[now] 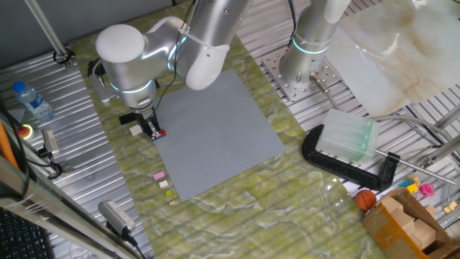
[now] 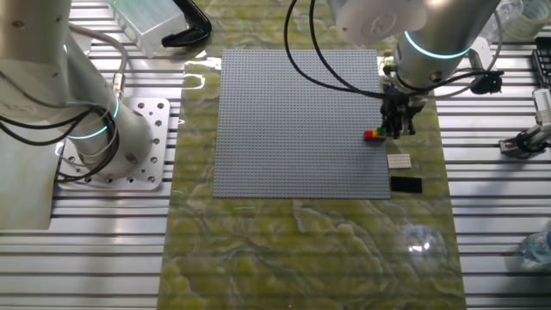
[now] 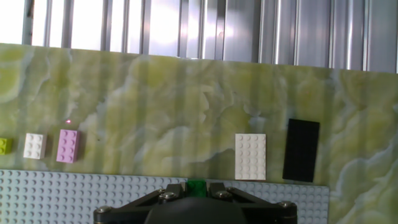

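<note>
At the edge of the grey baseplate, my gripper points down over a small cluster of coloured bricks. In the wrist view a green brick sits between the fingertips, which close in on both its sides. A red brick and a bit of yellow show beside the green in exterior view 2, on the plate's edge. The gripper body hides the lower part of this cluster. Off the plate lie a white brick, a black brick, a pink brick, a smaller white brick and a lime brick.
Most of the baseplate is bare. A black clamp with a clear plastic box stands beyond the mat, near a cardboard box and a small basketball. A water bottle lies on the opposite side.
</note>
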